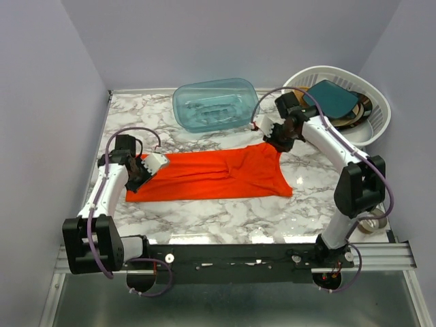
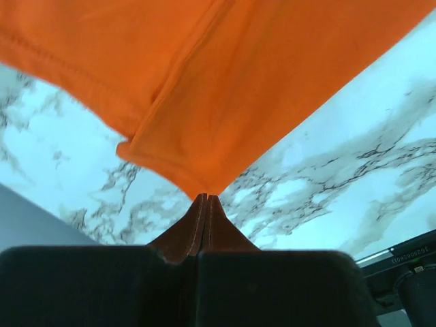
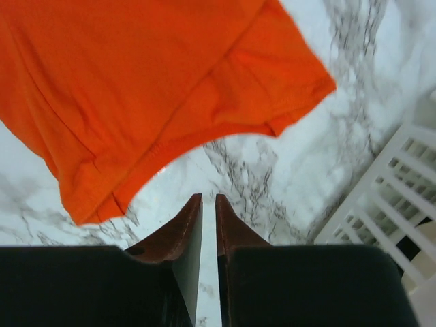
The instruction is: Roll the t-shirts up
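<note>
An orange shirt (image 1: 197,187) lies as a long folded strip across the table, with a lengthwise fold and some wrinkles toward its right part. My left gripper (image 1: 134,189) is at the strip's near left corner. In the left wrist view, that gripper is shut, and a shirt corner (image 2: 204,178) reaches its tips; no cloth shows between them. Over the far right corner is my right gripper (image 1: 278,146). The right wrist view shows this gripper part open, with bare marble between its fingertips and the shirt's uneven end (image 3: 197,129) beyond them.
A clear blue bin (image 1: 216,122) stands empty at the back. At the back right is a white basket (image 1: 381,112) with dishes, close to the right arm. Marble in front of the shirt is bare (image 1: 211,221).
</note>
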